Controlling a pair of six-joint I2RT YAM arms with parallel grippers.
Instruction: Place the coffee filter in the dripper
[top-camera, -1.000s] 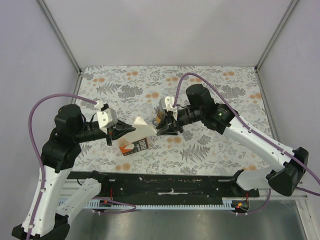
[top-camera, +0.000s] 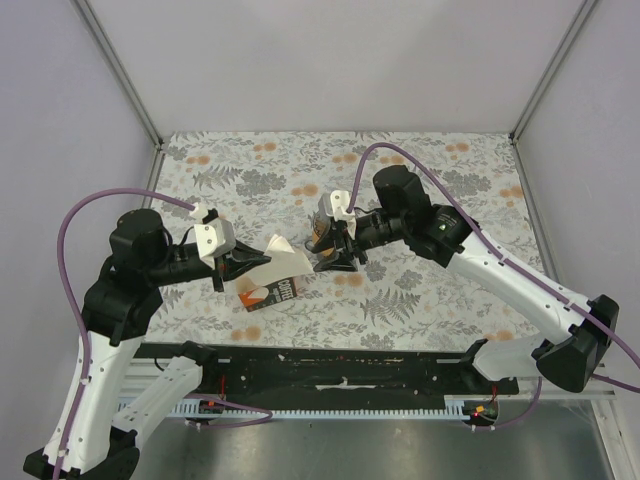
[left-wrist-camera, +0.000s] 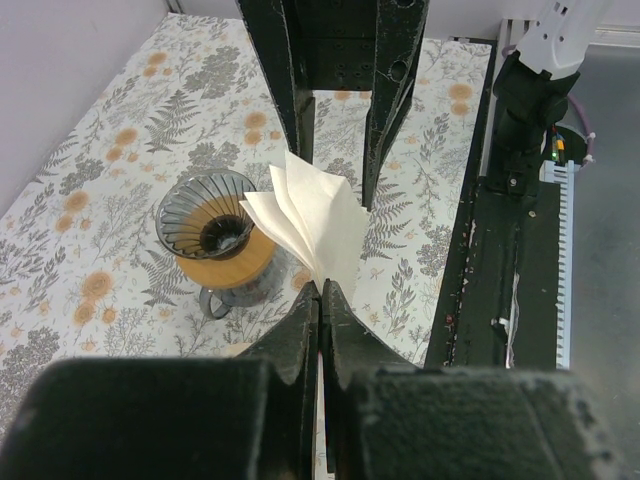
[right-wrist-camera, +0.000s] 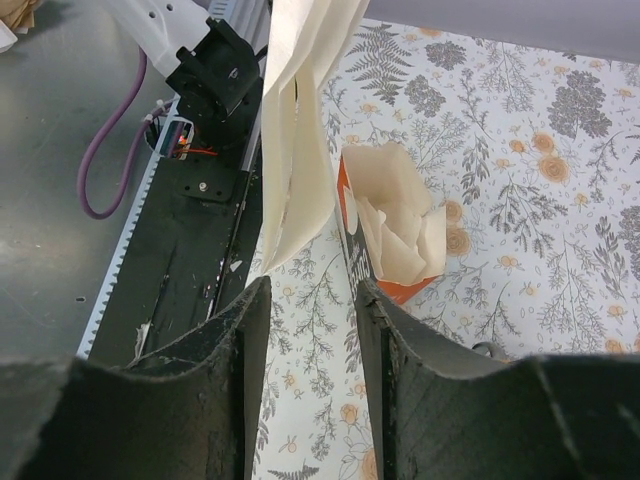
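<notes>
A cream paper filter (top-camera: 281, 260) is held up by my left gripper, shut on it. My right gripper stands open just beside the filter's free end (right-wrist-camera: 295, 180), with nothing visible between its fingertips. In the left wrist view, the dripper (left-wrist-camera: 208, 215), a ribbed cone on an orange band, sits beyond the filter to the left; in the top view the right gripper largely hides it.
An orange-and-dark box of filters (top-camera: 267, 294) lies below the raised filter, open, with more paper in it (right-wrist-camera: 395, 215). The back and right of the patterned table are clear; a dark rail runs along the front edge.
My right gripper's fingers have shifted slightly at the filter's free end. The left arm and the filter look almost unchanged.
</notes>
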